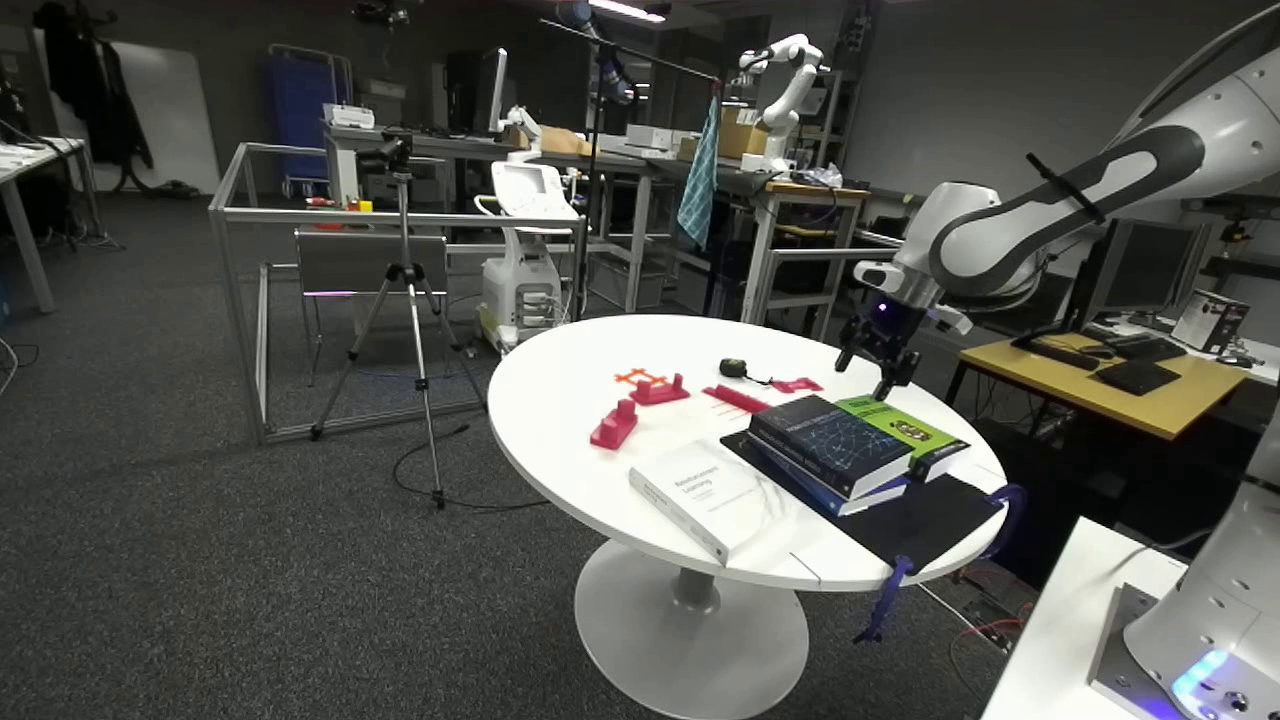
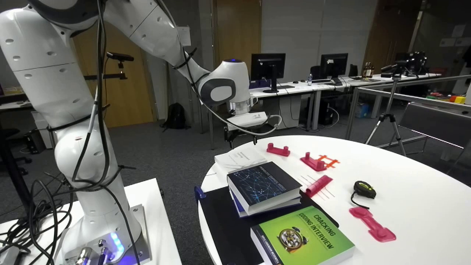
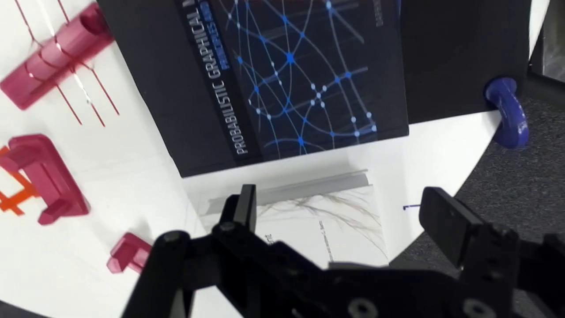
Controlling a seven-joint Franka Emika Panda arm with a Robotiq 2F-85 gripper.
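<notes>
My gripper is open, its black fingers wide apart with nothing held between them. It hangs above the round table; in the wrist view the white book shows below, between the fingers, partly hidden by the gripper. Beside that lies a dark book with a blue network cover, stacked on a blue book. A green coding interview book lies alongside the stack. Both rest on or partly over a black mat. In the first exterior view the gripper appears behind the books.
Several pink printed parts, including a tube with thin rods and a two-post piece, lie on the table. A tape measure and flat pink piece sit farther off. Blue clamps grip the mat's table edge.
</notes>
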